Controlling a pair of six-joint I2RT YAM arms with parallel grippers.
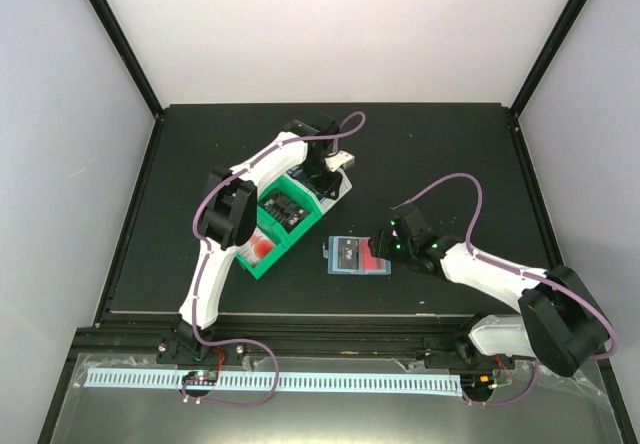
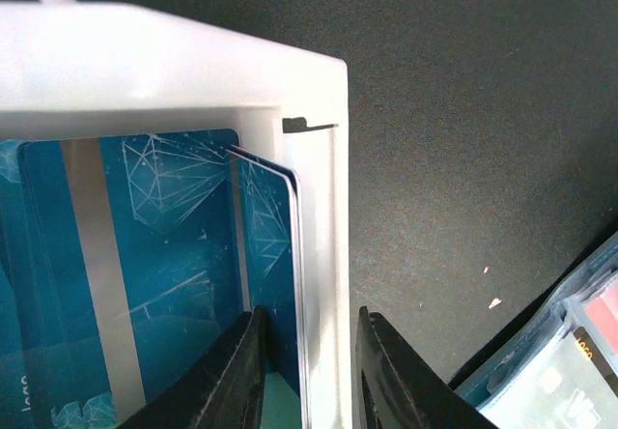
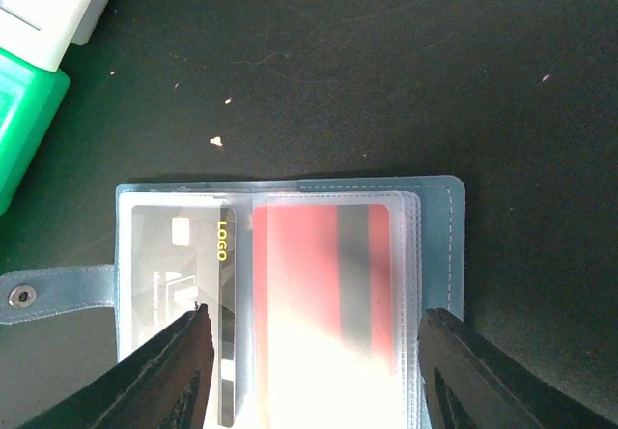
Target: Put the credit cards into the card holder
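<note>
My left gripper is part open over the white compartment point(image 2: 319, 216) at the back of the card box, its fingers on either side of that compartment's wall and a blue card point(image 2: 266, 245) leaning against it. More blue cards point(image 2: 174, 226) lie inside. My right gripper is open over the card holder point(image 3: 435, 236), which lies flat with a dark card point(image 3: 174, 255) in the left pocket and a red card point(image 3: 323, 265) in the right one.
The green box point(image 1: 291, 245) with dark cards and red-white cards stands left of the holder. The dark mat is clear at the back and right. Walls and a frame border it.
</note>
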